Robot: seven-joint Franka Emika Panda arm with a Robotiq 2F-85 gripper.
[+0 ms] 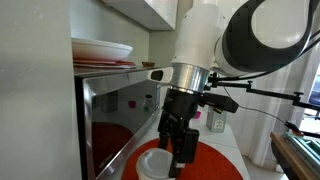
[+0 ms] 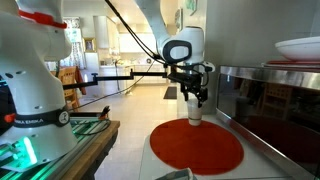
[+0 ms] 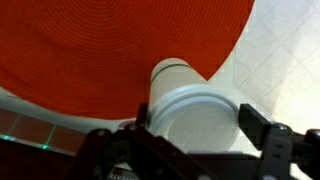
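Note:
A white cylindrical container (image 3: 196, 128) with a round pale top stands at the edge of a red round mat (image 3: 110, 45). My gripper is over it, with one dark finger on each side of its top. The fingers look very near its sides; whether they touch it I cannot tell. From the other side, the container (image 2: 194, 114) appears upright under my gripper (image 2: 194, 98). In exterior view 1 the fingers partly cover the container (image 1: 153, 164).
A metal-fronted appliance (image 2: 262, 108) runs along the counter, with a white bowl (image 1: 101, 52) on top. A small grey object (image 2: 178, 175) lies at the near counter edge. Most of the red mat (image 2: 197, 146) is bare.

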